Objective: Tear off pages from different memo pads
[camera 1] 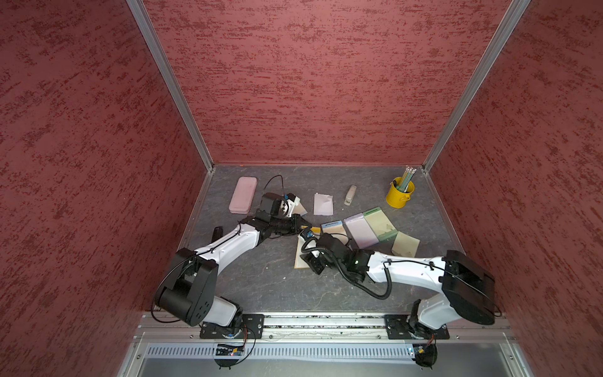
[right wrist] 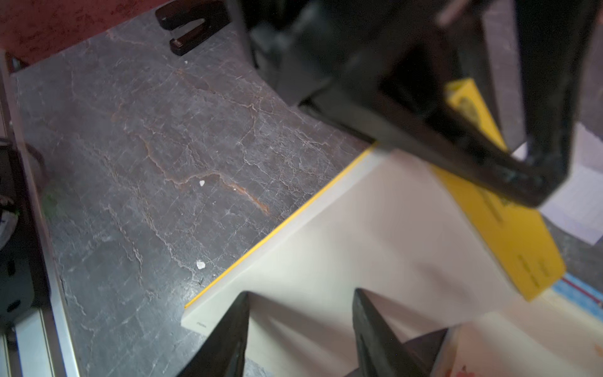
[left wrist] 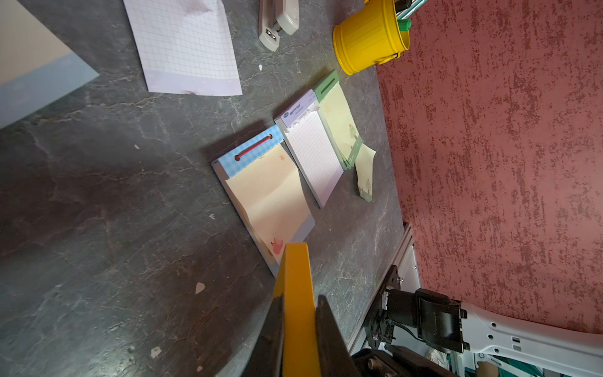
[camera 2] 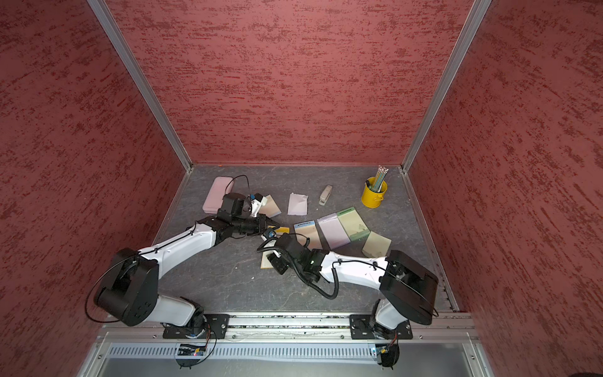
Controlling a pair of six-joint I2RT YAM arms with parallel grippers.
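Observation:
A memo pad with a yellow header [right wrist: 502, 232] and white pages [right wrist: 377, 245] is tilted in the right wrist view. My left gripper is shut on the pad's yellow top end, seen edge-on in the left wrist view. My right gripper is open, its two fingers apart in front of the lower part of the white page; whether they touch it I cannot tell. Other pads lie flat to the right: a blue-headed one [left wrist: 270, 194], a purple one [left wrist: 314, 150] and a green one [left wrist: 341, 119]. In the top views, the arms cover much of the yellow pad.
Loose pages lie around: a white grid sheet [camera 1: 323, 204], a blue-edged sheet [camera 2: 270, 206] behind the left arm, and a greenish sheet [camera 1: 405, 244]. A pink case [camera 1: 243, 194], a white stapler [camera 1: 350, 195] and a yellow pencil bucket [camera 1: 399, 193] stand farther back. The front is clear.

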